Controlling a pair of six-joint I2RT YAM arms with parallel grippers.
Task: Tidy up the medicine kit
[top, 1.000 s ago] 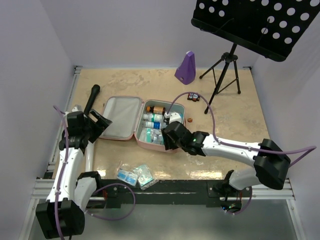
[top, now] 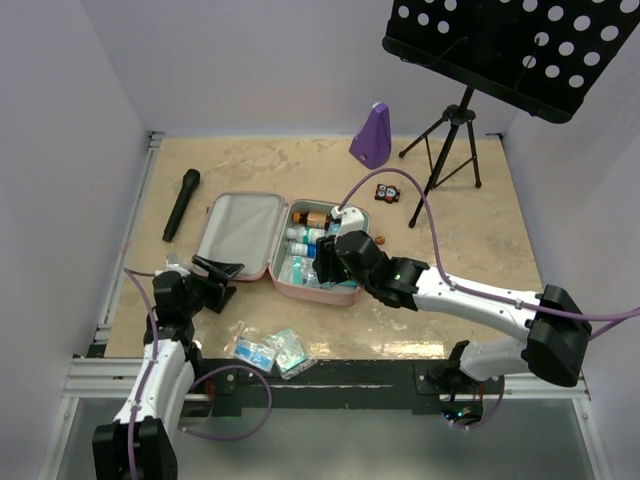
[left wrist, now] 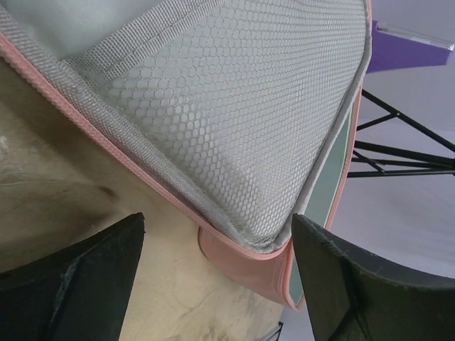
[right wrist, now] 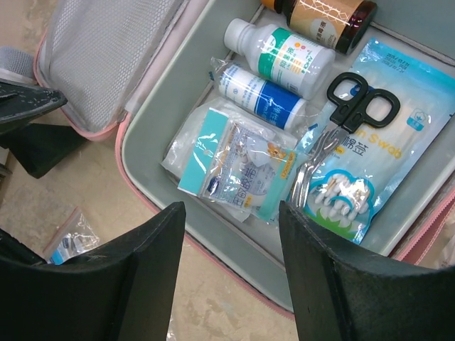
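The pink medicine kit point(top: 308, 294) lies open, its mesh lid point(left wrist: 242, 114) folded flat to the left. Inside are a brown bottle point(right wrist: 323, 18), white bottle point(right wrist: 281, 57), blue-and-white wrapped roll point(right wrist: 256, 96), small packet point(right wrist: 238, 170), scissors point(right wrist: 350, 114) and cotton swab bag point(right wrist: 412, 135). My left gripper stands open by the lid's lower edge, empty. Over the kit, my right gripper stands open with nothing between its fingertips. Clear plastic packets point(top: 255, 352) lie on the table in front of the kit.
A microphone point(top: 182, 203) lies at the left; a purple wedge point(top: 372, 140), small dark object point(top: 387, 193) and music stand point(top: 460, 120) stand or lie behind and right. The right half of the table point(top: 480, 260) is mostly clear.
My left arm has moved right and toward the front, from above the lid's left side to its lower edge. My right gripper has shifted upward in the top view over the kit.
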